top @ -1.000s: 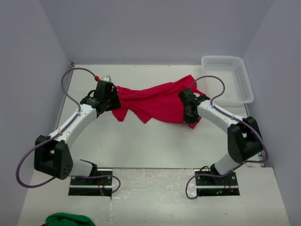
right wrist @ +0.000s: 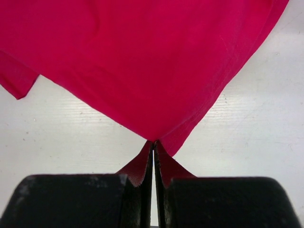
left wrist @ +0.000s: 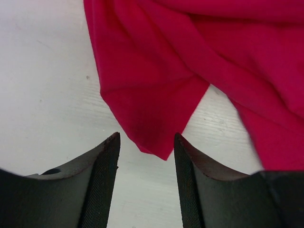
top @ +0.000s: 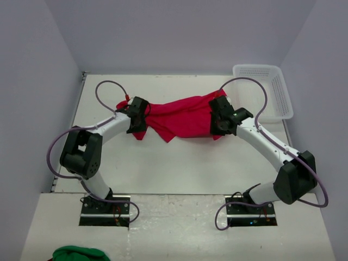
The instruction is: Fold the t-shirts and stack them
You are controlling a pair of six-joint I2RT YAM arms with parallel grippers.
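A red T-shirt (top: 182, 122) lies spread and creased across the back-middle of the table. My left gripper is over its left end, fingers apart just short of a loose corner (left wrist: 152, 118), nothing between them. At the cloth's right end my right gripper is shut on the red fabric, pinching its edge near a pointed corner. The top view shows both wrists above the cloth.
A white plastic basket (top: 272, 95) sits at the back right. The front half of the table (top: 163, 168) is clear. Green cloth (top: 79, 254) lies at the bottom left, off the table.
Over the last second my left gripper moved right and over the red cloth's left end. My right gripper moved toward the back, and the cloth's right corner shifted with it.
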